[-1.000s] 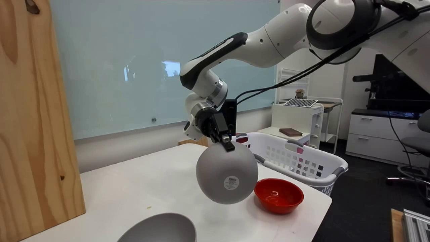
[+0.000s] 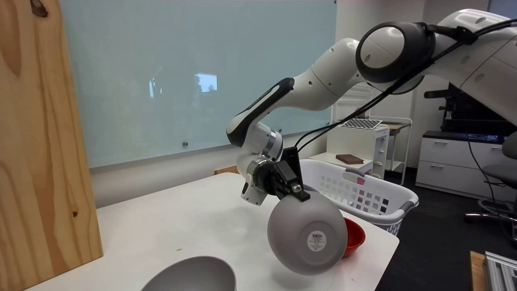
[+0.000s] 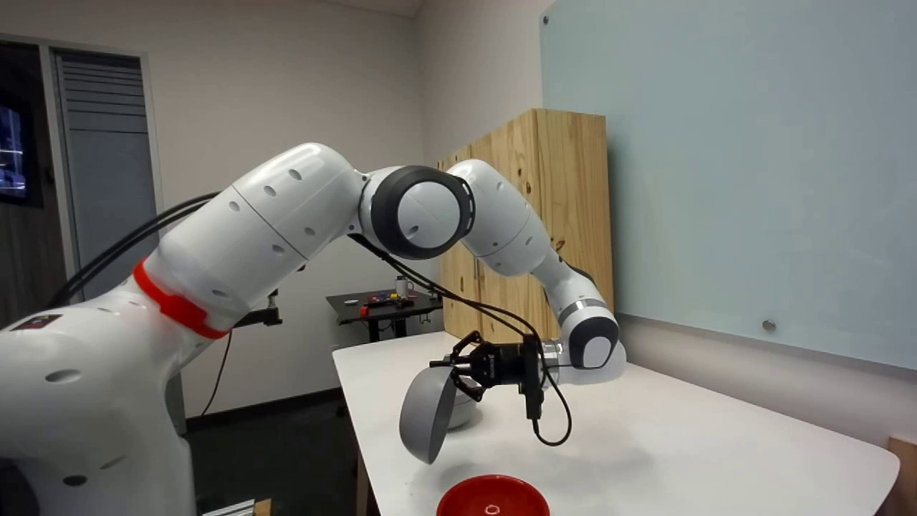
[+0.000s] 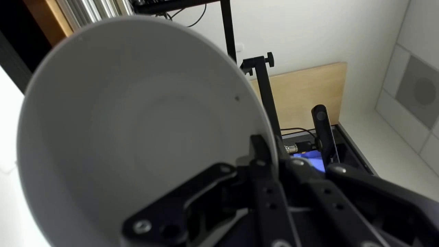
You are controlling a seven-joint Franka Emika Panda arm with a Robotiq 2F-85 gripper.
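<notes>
A grey bowl [image 2: 295, 233] hangs tipped on its side above the table, its underside with a round white label facing exterior view 1. My gripper [image 3: 448, 368] is shut on its upper rim; in the wrist view one finger [image 4: 260, 158] lies inside the bowl wall and the other is outside. Behind the held bowl, a red bowl [image 2: 355, 237] stands on the table, partly covered in exterior view 1 but open to view from above in exterior view 2. Another grey bowl [image 2: 194, 276] sits at the near edge of exterior view 1, cut off by the frame.
Beyond the table's edge stands a white laundry basket [image 2: 402, 206]. A wooden cabinet [image 2: 43, 145] rises at the left, and a glass board [image 2: 194, 72] covers the wall behind. Much of the white table [image 2: 169, 218] is bare.
My gripper has carried the held bowl to the right, lower and closer to exterior view 1. It now covers most of the red bowl there. The other grey bowl has stayed put.
</notes>
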